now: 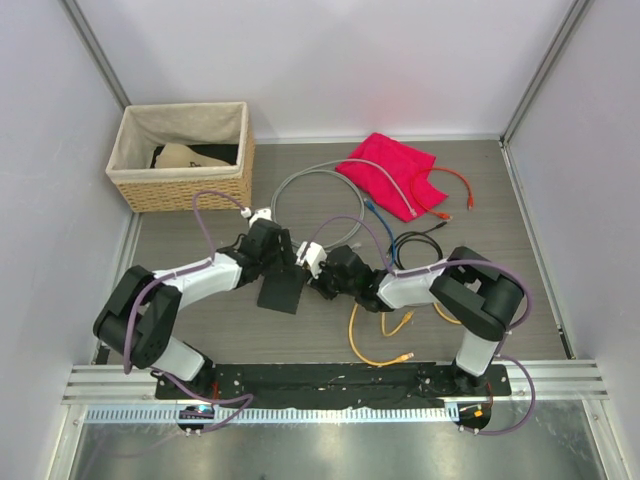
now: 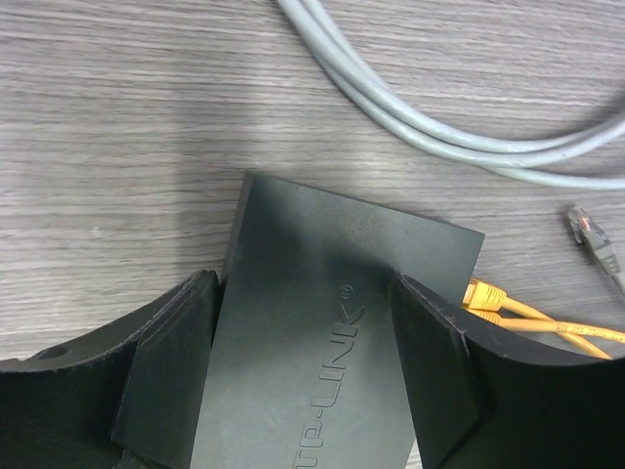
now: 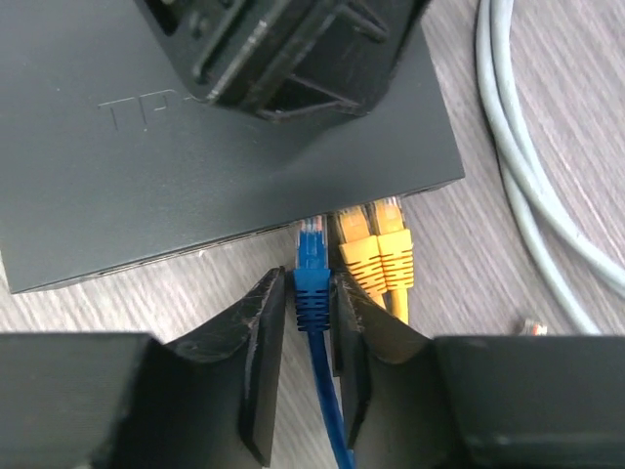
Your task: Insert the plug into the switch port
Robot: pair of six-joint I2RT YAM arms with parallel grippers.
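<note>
The dark TP-LINK switch (image 1: 280, 292) (image 2: 332, 244) (image 3: 225, 166) lies on the table between my grippers. My left gripper (image 1: 280, 240) holds it, its fingers at either side of the top in the left wrist view. In the right wrist view, my right gripper is round the blue plug (image 3: 312, 274), whose tip is at the switch's port edge; whether it is inside I cannot tell. Two yellow plugs (image 3: 391, 254) sit beside it at the same edge.
A grey cable coil (image 1: 290, 180), red cloth (image 1: 375, 160), loose red, black and yellow cables (image 1: 365, 358) surround the workspace. A wicker basket (image 1: 175, 195) stands at back left; the front left of the table is clear.
</note>
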